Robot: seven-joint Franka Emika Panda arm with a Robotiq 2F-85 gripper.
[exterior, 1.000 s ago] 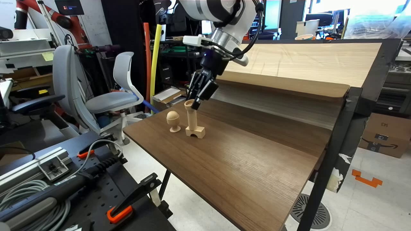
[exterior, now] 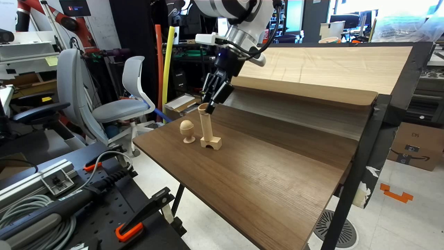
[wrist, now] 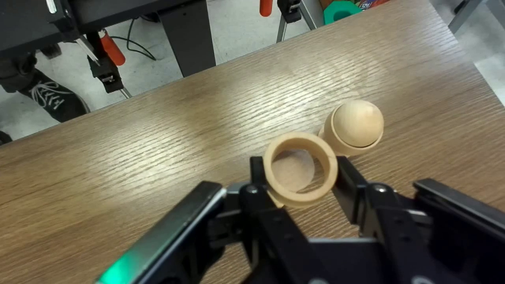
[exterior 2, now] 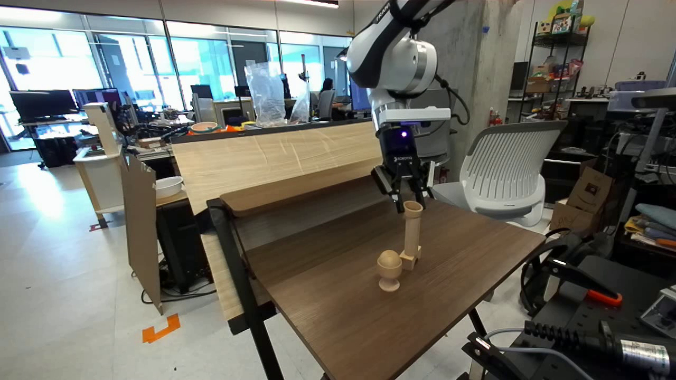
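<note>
A pale wooden ring [wrist: 326,184] sits between my gripper's two black fingers [wrist: 258,170] in the wrist view, and the gripper is shut on it. Through the ring's hole shows a round wooden face, off-centre. Below the ring stands a slim wooden cylinder [exterior: 206,127] on an arched wooden block [exterior: 211,143]; in exterior view 2 the cylinder [exterior 2: 412,234] looks upright. Whether a gap parts ring and cylinder is hard to tell. Beside them is a wooden egg cup [exterior 2: 389,283] with a rounded top [wrist: 358,123] resting in it.
Everything stands near one end of the brown tabletop [exterior: 266,179], whose wide middle is bare. A raised shelf [exterior: 308,91] runs along the back. Off the near edge lies a black cart [exterior: 104,204] with clamps and cables.
My gripper and the ring have risen slightly in exterior view 1, shifting a touch to the left. The arched block and the egg cup stay put.
</note>
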